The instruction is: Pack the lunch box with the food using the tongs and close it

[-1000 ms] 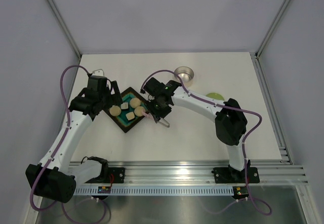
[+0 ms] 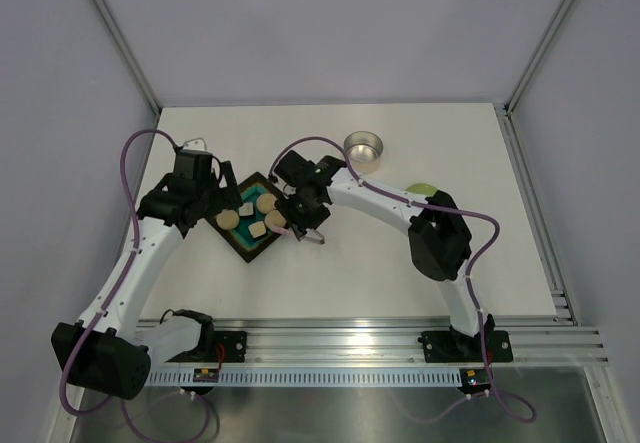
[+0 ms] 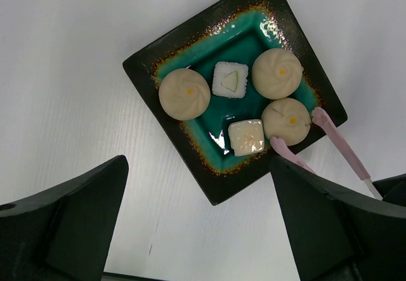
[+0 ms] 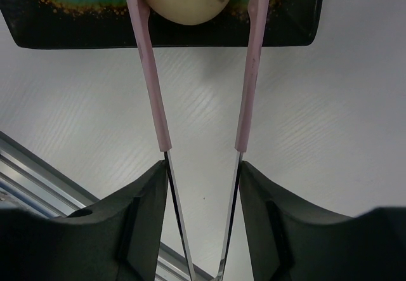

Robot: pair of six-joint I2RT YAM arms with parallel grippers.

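Observation:
A square dark tray with a teal inside (image 3: 152, 87) holds several pale buns and two square pieces, one with a green centre (image 3: 229, 80). My left gripper hangs open above the tray's left part, nothing between its fingers. My right gripper has pink-tipped tongs part open at the tray's right edge, either side of a bun (image 3: 287, 120). The bun fills the space between the fingertips in the right wrist view.
A steel pot (image 2: 363, 149) stands behind the right arm, and a green round object (image 2: 423, 188) lies to the right, partly hidden by that arm. The front and back of the white table are mostly clear.
My right arm and gripper have shifted slightly left and turned a little at the tray's right edge. The left arm and the food look unchanged.

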